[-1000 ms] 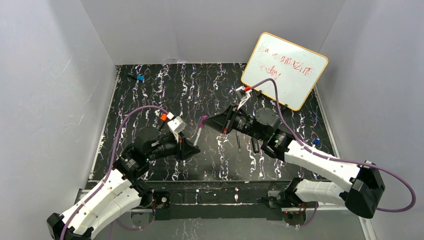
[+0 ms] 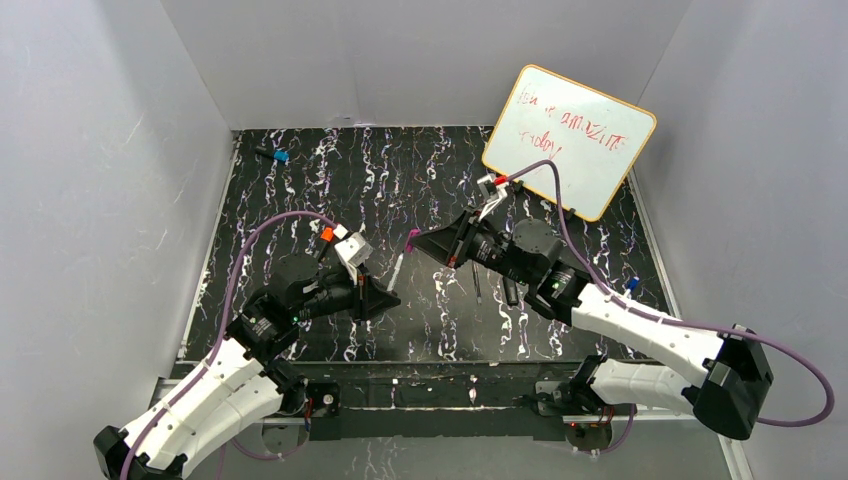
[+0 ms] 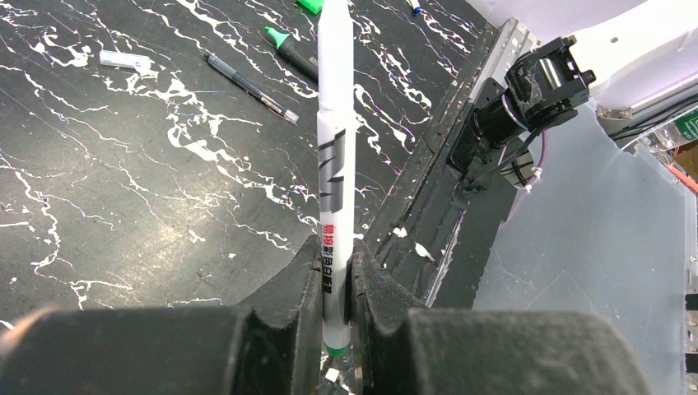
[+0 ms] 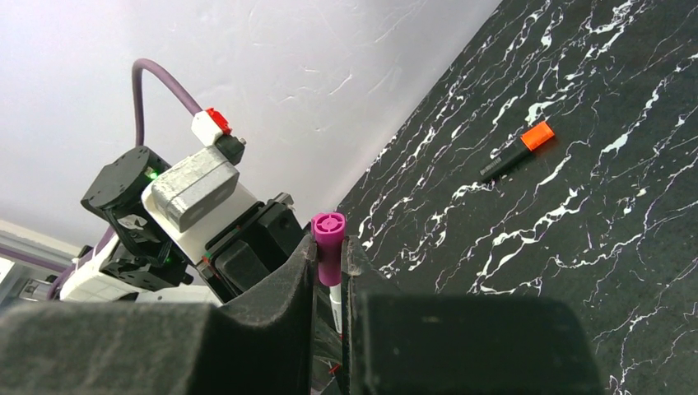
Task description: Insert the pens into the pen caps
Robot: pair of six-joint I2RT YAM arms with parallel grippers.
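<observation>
A white pen [image 3: 336, 206] with a green end stands lengthwise in my left gripper, which is shut on it; in the top view it [image 2: 397, 268] tilts up toward the right gripper. A magenta cap [image 4: 329, 247] is between the fingertips of my right gripper, at the upper end of the pen in the top view [image 2: 412, 238]. Whether the right fingers are fully shut on the cap is hard to tell, as is whether cap and pen touch.
An orange-capped marker [image 4: 510, 156], a grey pen [image 3: 251, 89], a green highlighter [image 3: 296, 58] and a white cap [image 3: 123, 60] lie on the marble table [image 2: 350, 170]. A whiteboard [image 2: 570, 140] leans at the back right.
The right gripper with the magenta cap has shifted slightly right over the last second. The left arm has not visibly moved.
</observation>
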